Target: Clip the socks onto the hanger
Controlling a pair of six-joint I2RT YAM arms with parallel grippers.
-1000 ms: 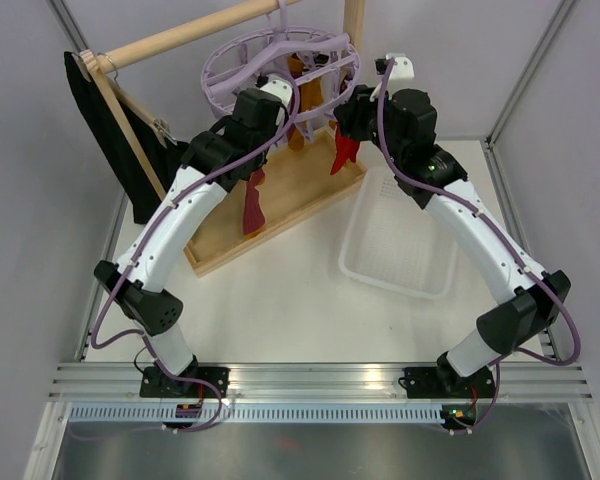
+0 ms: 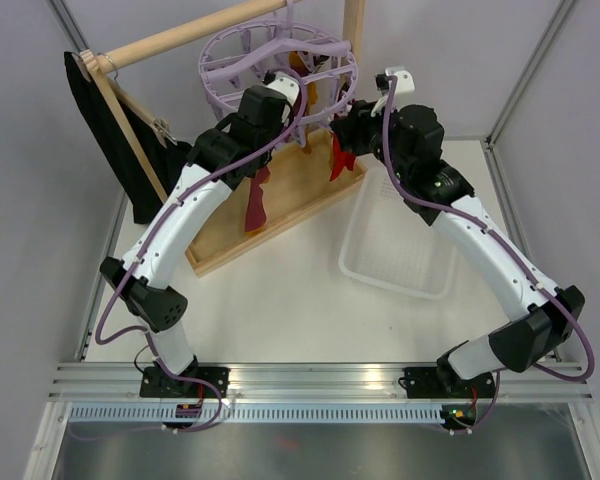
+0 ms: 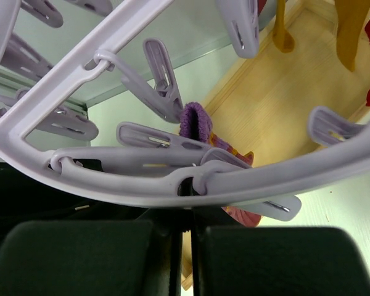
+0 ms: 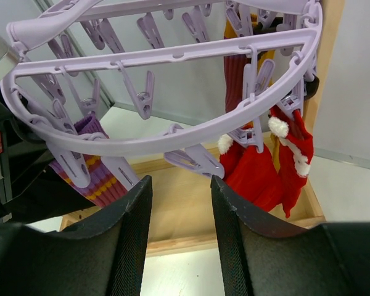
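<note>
A lavender clip hanger hangs from a wooden frame. My left gripper is shut beneath the hanger's rim, on a purple striped sock hanging among the clips. My right gripper is part open at the hanger's front, below an empty clip, with nothing visible between its fingers. Red socks with white pompoms hang at the right of the right wrist view, with mustard ones also showing in the left wrist view.
A wooden tray lies under the hanger. An empty white plastic bin stands at the right. A black cloth hangs on the frame's left. The front of the table is clear.
The right arm has shifted a little to the right, with its lower part turning outward. The left arm has barely moved. The hanger and socks sway slightly.
</note>
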